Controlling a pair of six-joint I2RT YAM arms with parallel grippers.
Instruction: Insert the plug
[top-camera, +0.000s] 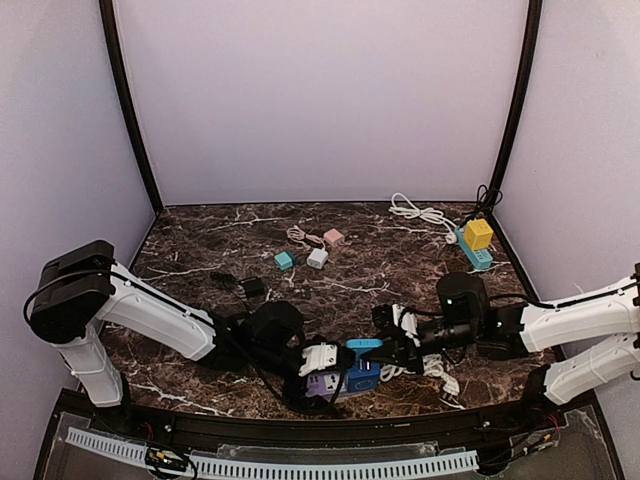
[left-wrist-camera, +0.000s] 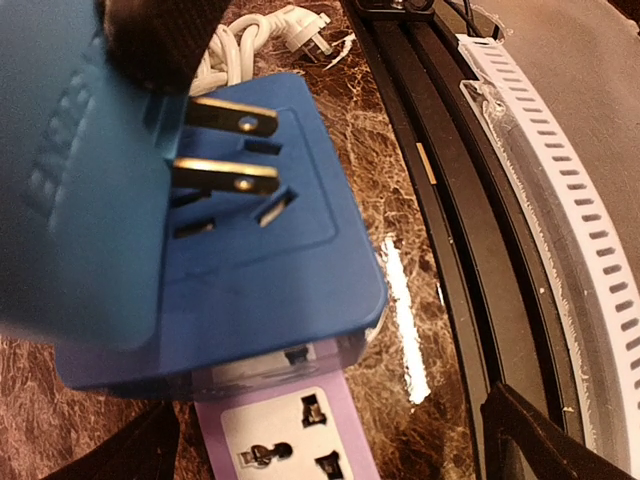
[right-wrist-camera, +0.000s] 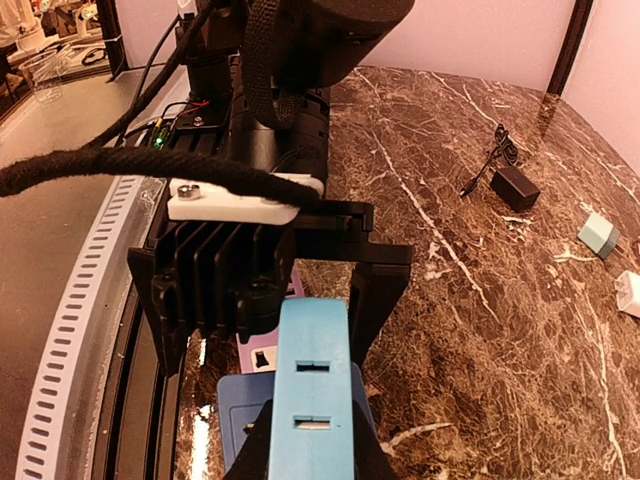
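Observation:
My right gripper (top-camera: 385, 348) is shut on a light blue plug (right-wrist-camera: 312, 390). In the left wrist view the plug (left-wrist-camera: 90, 220) shows two brass prongs above slots in the dark blue socket block (left-wrist-camera: 300, 300), apart from the holes as far as visible. The block joins a lilac power strip (left-wrist-camera: 275, 440). My left gripper (top-camera: 320, 375) stands open low over the strip, beside the block.
White cables (top-camera: 435, 380) lie right of the block. Small cubes (top-camera: 284, 260), a black adapter (right-wrist-camera: 515, 188) and a strip with a yellow cube (top-camera: 478, 234) lie farther back. The front rail (left-wrist-camera: 470, 230) borders the work area.

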